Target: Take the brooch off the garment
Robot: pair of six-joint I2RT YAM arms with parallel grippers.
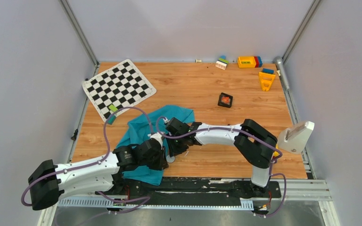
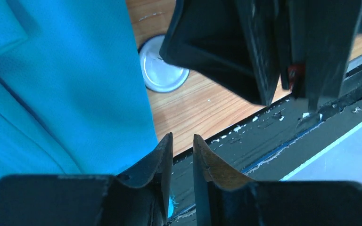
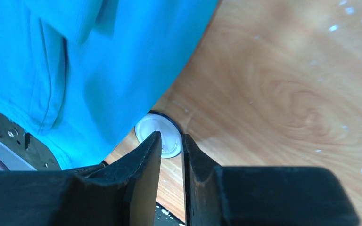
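Observation:
The brooch is a round whitish disc lying flat at the right edge of the blue garment, on the wooden table. My right gripper is part open, its fingertips overlapping the disc in its own wrist view; contact cannot be told. The same disc shows ahead of my left gripper, whose fingers are slightly apart with nothing between them. The right gripper's dark fingers cover part of the disc there. From above, both grippers meet close around the brooch.
A chessboard lies at the back left. Toy bricks stand along the back right, with a small black box nearer. The table's front edge runs close to the left gripper. The table's middle back is clear.

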